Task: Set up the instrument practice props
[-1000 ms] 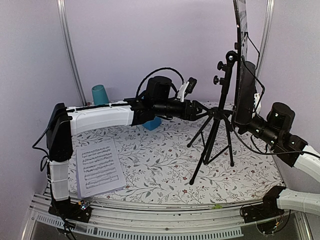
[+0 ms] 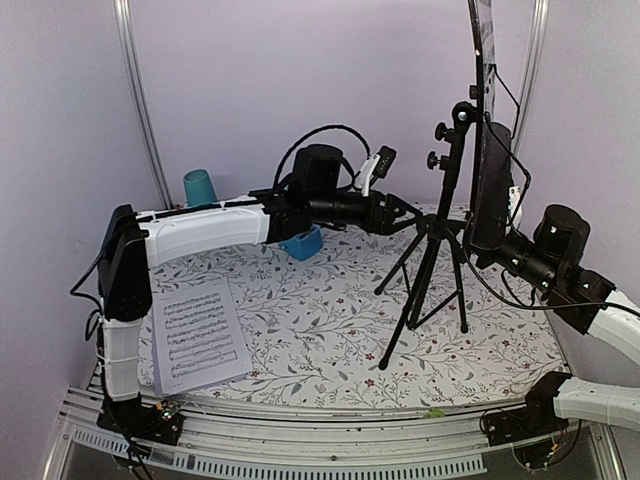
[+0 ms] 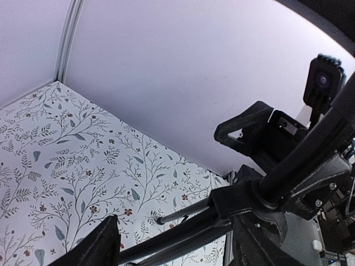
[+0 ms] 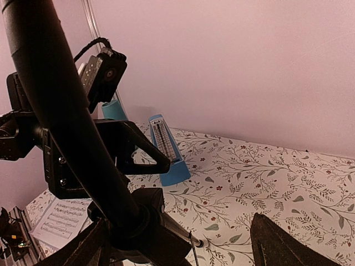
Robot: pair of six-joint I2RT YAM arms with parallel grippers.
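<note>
A black music stand stands upright on spread tripod legs at the right of the table; its desk, seen edge-on, runs out of the top of the view. My left gripper is at the tripod's collar from the left. In the left wrist view its fingers are parted, with stand legs crossing between them. From the right, my right gripper is open, the stand's collar lying near its left finger. The top view hides its tips behind the stand.
Sheet music lies flat at front left. Behind the left arm are a teal cup and a blue metronome, partly hidden from above. A thin cable loops by the right arm. The front middle of the table is clear.
My left wrist has risen slightly, its fingers staying by the stand's collar. The stand and the right arm look unmoved.
</note>
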